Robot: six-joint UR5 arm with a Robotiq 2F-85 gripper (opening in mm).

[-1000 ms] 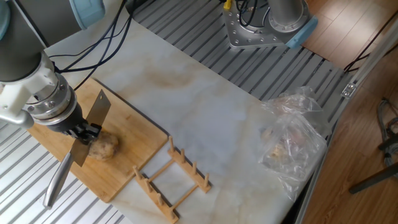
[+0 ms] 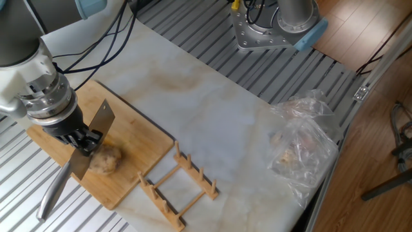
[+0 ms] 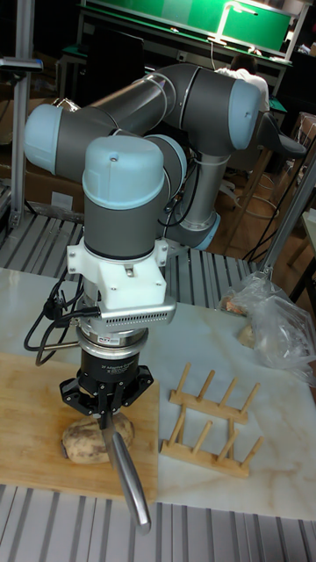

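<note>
A cleaver-type knife with a broad metal blade (image 2: 103, 120) and a silver handle (image 2: 54, 191) is held by my gripper (image 2: 90, 140), which is shut on it. In exterior view 3 the handle (image 3: 129, 478) slants down toward the front, and the gripper (image 3: 104, 412) covers much of the blade. A brown, lumpy potato (image 2: 106, 160) lies on the wooden cutting board (image 2: 138, 138), right beside the blade. Whether the blade touches the potato or cuts into it cannot be told. In exterior view 3 the potato (image 3: 86, 442) sits just behind the handle.
Beside the board's right corner stands a wooden peg rack (image 2: 168, 174), empty. A clear plastic bag (image 2: 302, 154) with something in it lies at the table's far right. The marble-patterned tabletop (image 2: 212, 122) between them is bare. My own base (image 2: 264, 32) stands behind.
Over the last second the gripper and knife have shifted slightly toward the bottom of exterior view 2. The potato appears to have moved a little the same way. The grip stays shut.
</note>
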